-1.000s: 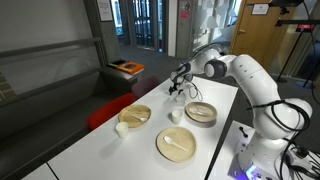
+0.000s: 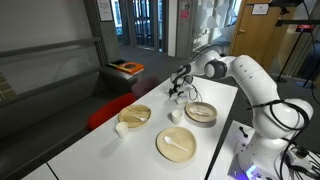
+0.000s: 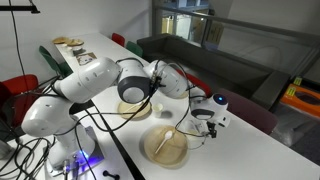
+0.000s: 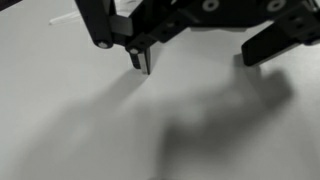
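Note:
My gripper is open, with its two dark fingers point(image 4: 145, 60) wide apart in the wrist view. Only the pale tabletop and blurred shadows show between and below them. In exterior view 1 the gripper point(image 2: 181, 90) is low over the far part of the white table, beyond the dishes. Exterior view 2 has it at centre right, behind the round tan plate point(image 3: 165, 160). A white utensil lies on this plate. Whether the fingertips touch the table cannot be told.
In exterior view 1 a tan plate point(image 2: 178, 157) is nearest, with a second tan plate point(image 2: 142, 119) to its left and another shallow dish point(image 2: 200, 120) under the arm. One white cup point(image 2: 177, 117) stands between them; another point(image 2: 122, 129) is by the second tan plate. The left tabletop is clear.

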